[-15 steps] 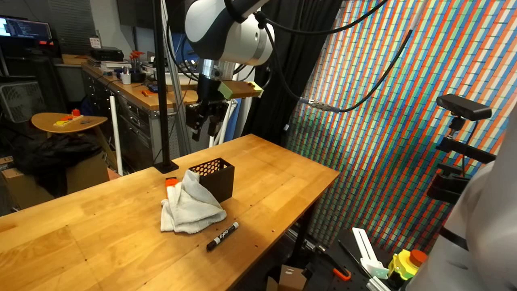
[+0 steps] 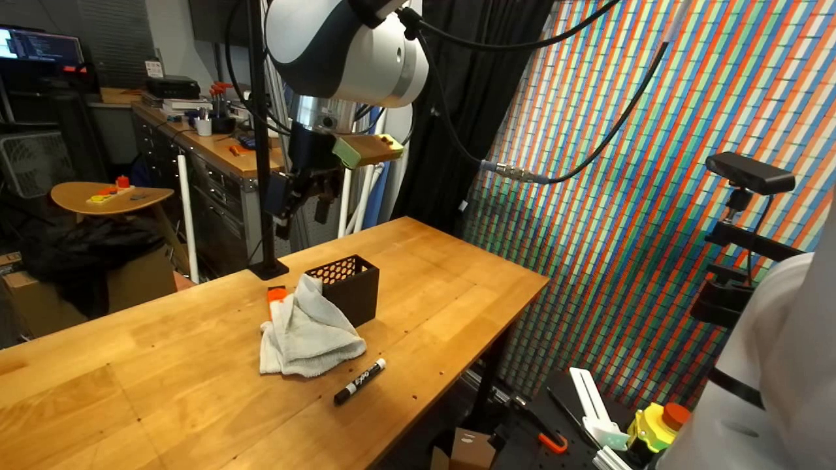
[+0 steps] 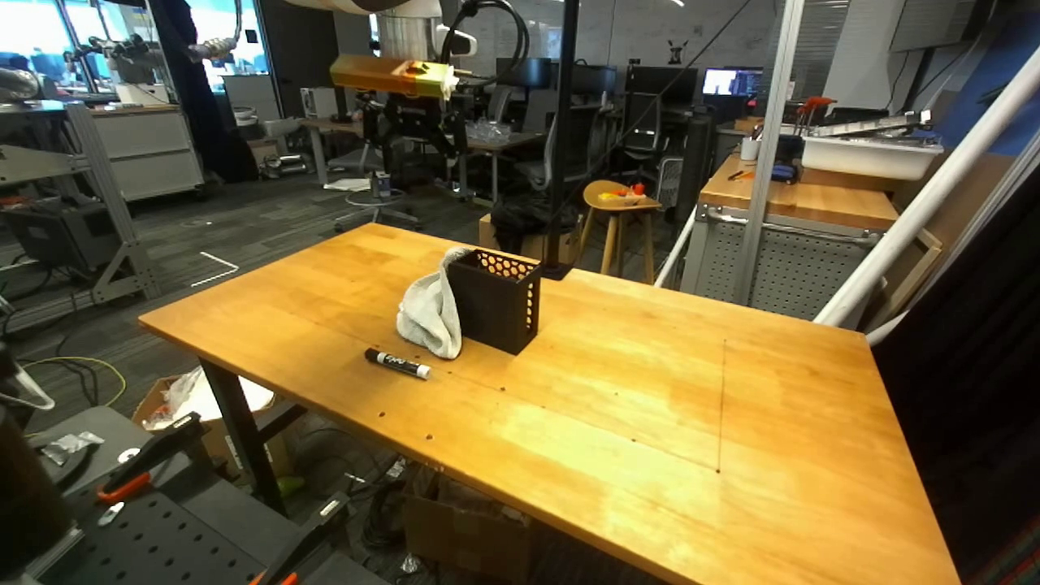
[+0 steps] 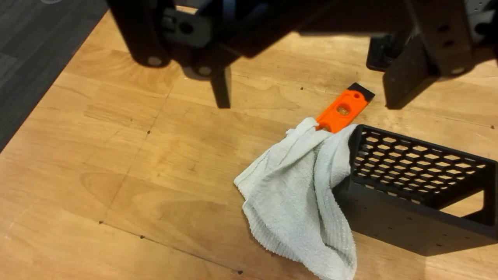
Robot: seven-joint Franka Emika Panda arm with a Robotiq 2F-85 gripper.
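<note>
My gripper is open above the wooden table, its two fingers wide apart and nothing between them. Below it in the wrist view lies an orange level [image 4: 344, 110] with a dark end, partly covered by a crumpled pale grey towel [image 4: 298, 200]. The towel leans against one end of a black box [image 4: 392, 219] with honeycomb-patterned openings. In exterior view 1 the gripper [image 2: 302, 215] hangs well clear of all of these, near the table's back edge. A black marker with a white end lies apart from the towel, nearer the front edge.
A thin black post [image 2: 268, 269] stands at the table's back edge, close to the arm. Bare tabletop [image 3: 682, 400] stretches widely on one side of the box. A cable [image 2: 548, 180] loops from the arm.
In exterior view 1 the arm and gripper have shifted left and slightly lower, toward the post. The towel, level, box and marker stay where they were.
</note>
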